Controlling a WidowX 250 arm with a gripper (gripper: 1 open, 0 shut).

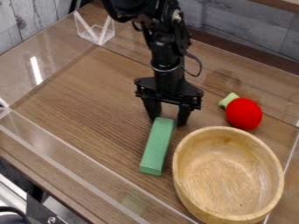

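My black gripper (169, 98) hangs low over the middle of the wooden table, its lower end at the top end of a green bar (156, 147) that lies lengthwise on the table. Whether the fingers are open or shut, and whether they hold the bar, I cannot tell.
A large yellow bowl (228, 175) fills the lower right, beside the bar. A red round object (243, 113) with a pale green piece (229, 98) sits at the right. The left side of the table (70, 96) is clear.
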